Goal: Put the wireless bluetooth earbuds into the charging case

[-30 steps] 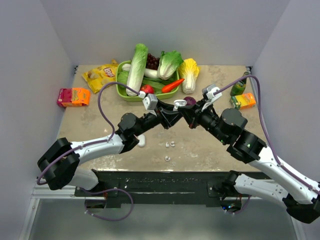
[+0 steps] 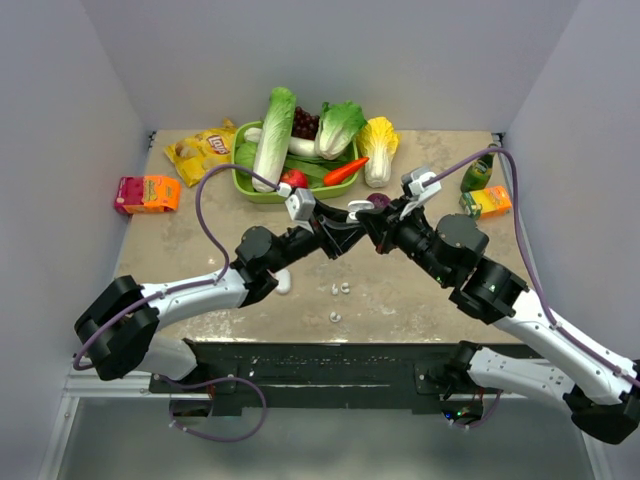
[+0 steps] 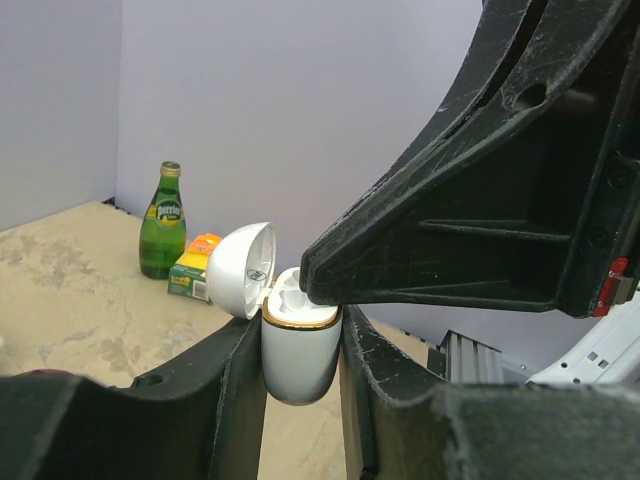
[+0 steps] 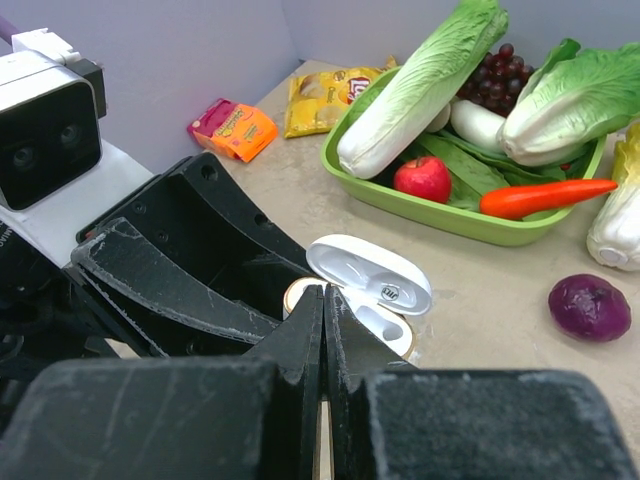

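The white charging case [image 3: 300, 355] stands upright, lid [image 4: 370, 265] open, with my left gripper shut on its body. My right gripper is shut, its tips right at the case's open top, partly hiding the wells; whether anything sits between them cannot be seen. In the top view the two grippers meet above the middle of the table. Small white earbuds [image 2: 334, 316] lie on the table below them, along with another white object [image 2: 283, 282] to the left.
A green basket of vegetables [image 4: 430, 200] stands at the back, with a cabbage and a purple onion [image 4: 588, 306] beside it. Snack packs [image 2: 146, 194] lie at the left; a bottle [image 3: 162, 225] and yellow box [image 2: 485, 201] at the right. The front of the table is mostly clear.
The right arm has shifted very slightly at the case. The left arm and the things on the table look unchanged.
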